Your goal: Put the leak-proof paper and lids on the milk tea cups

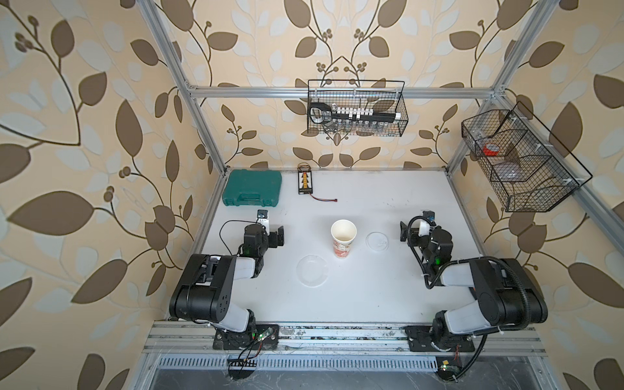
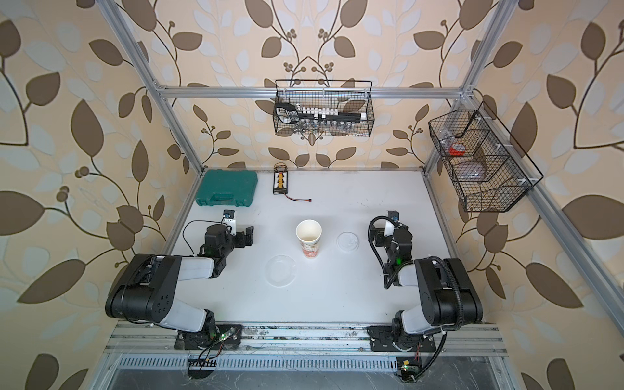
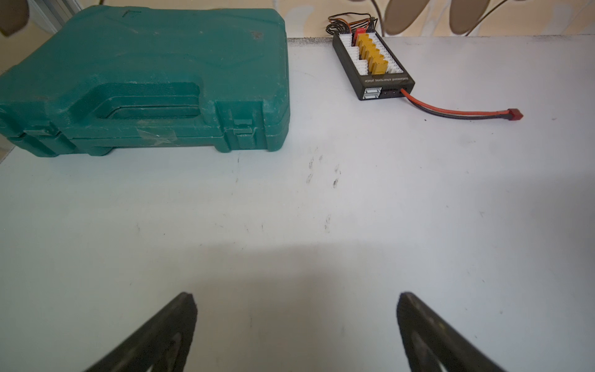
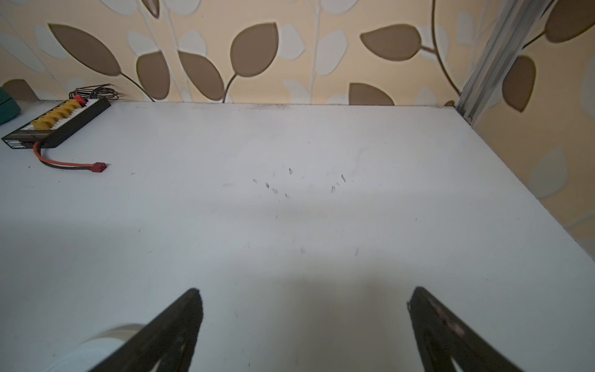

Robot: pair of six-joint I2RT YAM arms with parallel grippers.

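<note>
An open-topped paper cup (image 1: 342, 245) stands upright in the middle of the white table, its outside printed in red near the base. Left of it and nearer the front edge lies a thin, whitish translucent disc (image 1: 312, 270). A smaller clear round piece, like a lid (image 1: 377, 241), rests to the cup's right. Which of the two is the leak proof paper I cannot tell. My left gripper is open over bare table, left of the cup. On the other side, my right gripper is also open and empty, with the cup and both discs to its left.
A green case (image 1: 252, 188) occupies the back left, and a black board with yellow connectors (image 1: 305, 180) and a red-black cable sits beside it. Wire baskets hang on the back frame (image 1: 357, 113) and right side (image 1: 520, 162). The table's back right is clear.
</note>
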